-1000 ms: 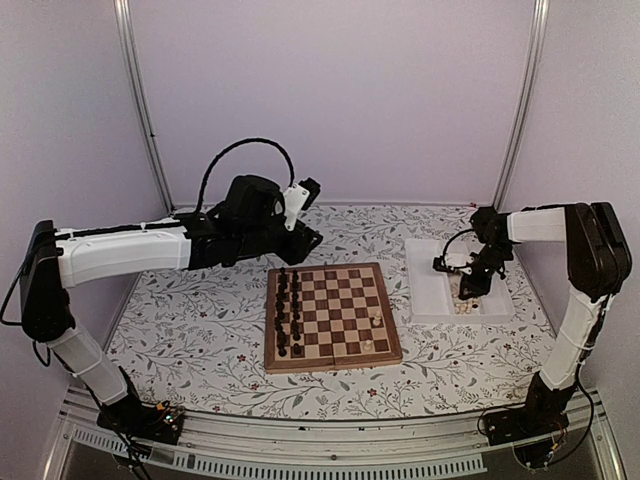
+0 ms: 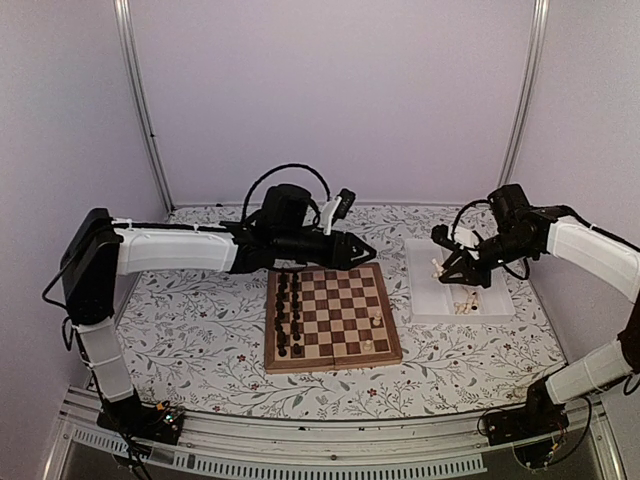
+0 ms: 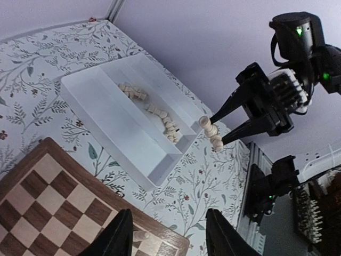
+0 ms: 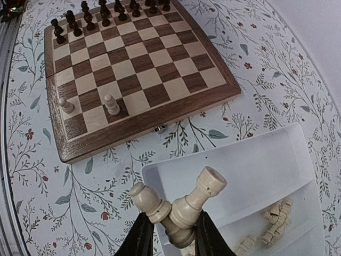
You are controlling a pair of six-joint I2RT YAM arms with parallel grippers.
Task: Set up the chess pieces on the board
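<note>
The wooden chessboard (image 2: 333,310) has dark pieces (image 4: 89,18) along one side and two white pieces, one being a white piece (image 4: 112,105), on the other. My left gripper is open above the board's right part, nothing between its fingers. My right gripper holds white chess pieces (image 4: 194,200), apparently two crossed, between its fingertips above the white divided tray (image 3: 117,128). More white pieces (image 4: 277,218) lie inside that tray.
The tray stands right of the board on the flowered table (image 2: 190,320). Free table surface lies left, behind and in front of the board. Walls border the back and sides.
My left arm has moved right over the board. My right gripper has risen out of the tray toward the board, with white pieces now showing in it.
</note>
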